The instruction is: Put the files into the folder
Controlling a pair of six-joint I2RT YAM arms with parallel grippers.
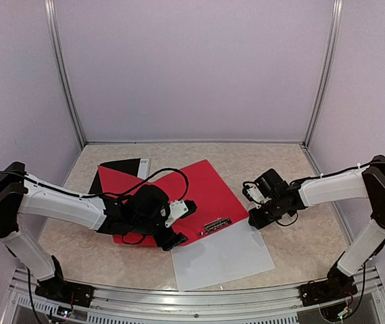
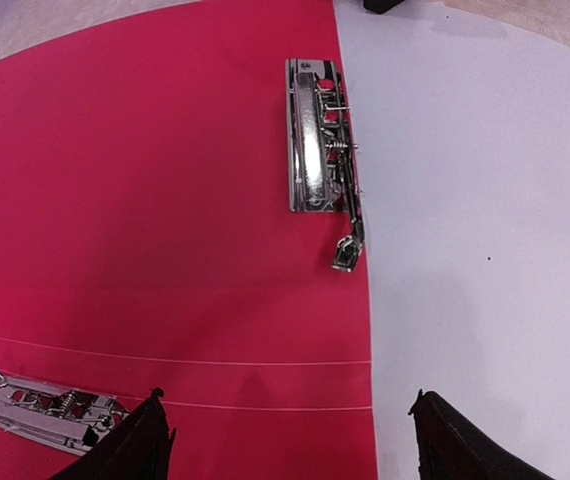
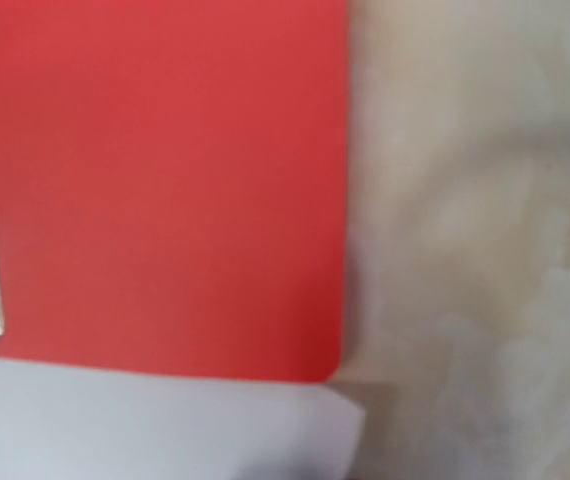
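The open red folder (image 1: 206,189) lies on the table with metal clips (image 2: 310,140) along it. A white sheet (image 1: 223,260) extends from its near edge, its far edge meeting the clip side. My left gripper is open above the red folder and paper border, a second clip (image 2: 40,410) at its lower left. My right gripper (image 1: 254,219) is low at the folder's right corner, by the sheet's corner; its fingers are out of the right wrist view and hard to make out from above.
A black folder (image 1: 118,164) with a white edge lies at the back left, partly under the red one. Bare table (image 3: 475,250) is free to the right and behind. The metal rail (image 1: 206,297) borders the front.
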